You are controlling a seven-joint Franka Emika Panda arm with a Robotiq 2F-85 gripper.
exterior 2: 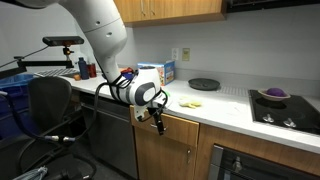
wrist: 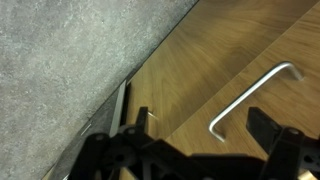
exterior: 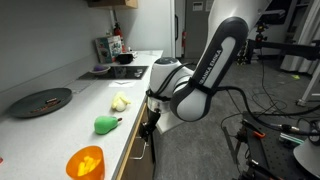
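Note:
A wooden drawer front [wrist: 235, 60] with a slim metal bar handle [wrist: 248, 97] fills the right of the wrist view. My gripper is open, its fingers spread on either side of part of the handle, with nothing visibly clamped. How much gap separates fingers and handle is hard to tell. In exterior view 1 the gripper [exterior: 148, 130] is low by the cabinet front, just below the counter edge. Exterior view 2 shows the wooden cabinet [exterior 2: 180, 152] beneath the counter, the gripper partly lost against it.
On the counter [exterior: 75, 125] are an orange bowl [exterior: 86, 166] with yellow contents, a green object [exterior: 106, 124], a yellow item [exterior: 120, 102] and a dark round pan [exterior: 45, 103]. A stove [exterior 2: 275, 105] lies farther along. Grey floor [exterior: 205, 145] beside the cabinets is open.

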